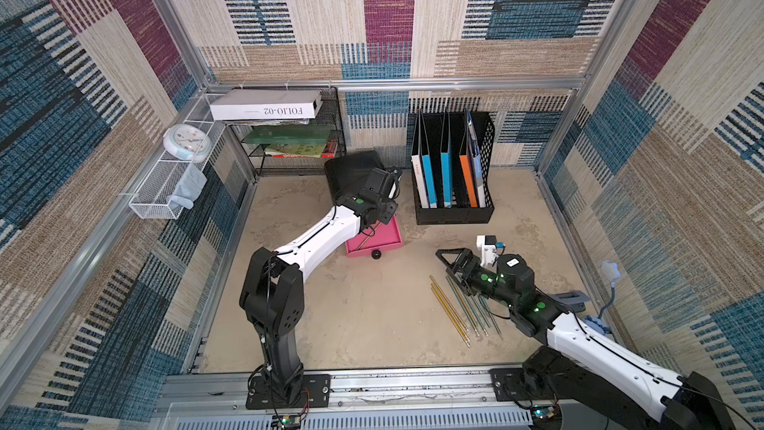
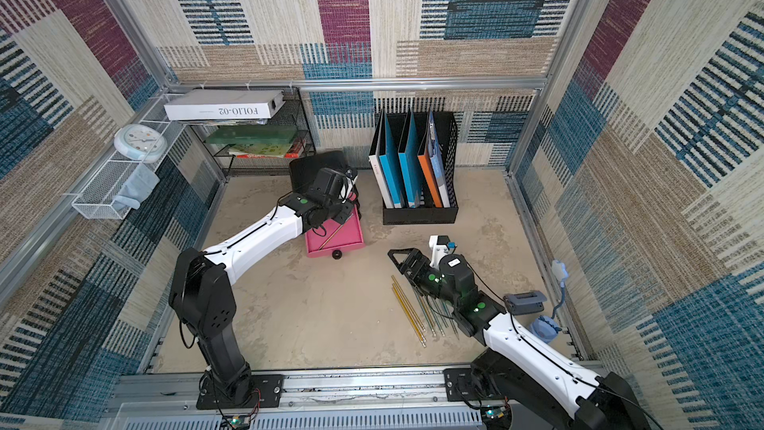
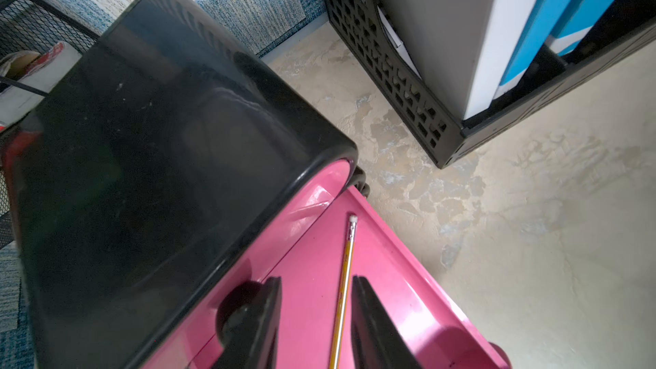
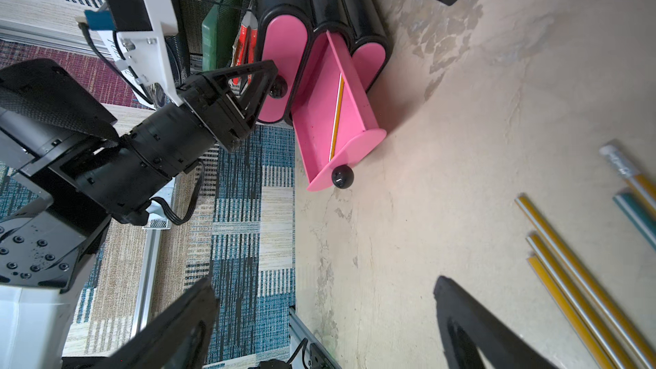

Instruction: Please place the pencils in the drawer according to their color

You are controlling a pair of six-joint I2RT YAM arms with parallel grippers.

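Observation:
A yellow pencil with a white eraser lies alone in the pulled-out pink drawer. My left gripper is above that drawer, its fingers parted and empty, close to the black knob of the upper drawer, which is shut. Several yellow pencils and green pencils are spread on the table at the front right. Over their far ends hangs my right gripper, wide open with nothing between its fingers; its arm hides part of the green ones.
A black file holder with folders stands right of the drawer unit, with a bare strip of table between. The wire shelf rises behind on the left. A stapler lies at the far right. Front left table is clear.

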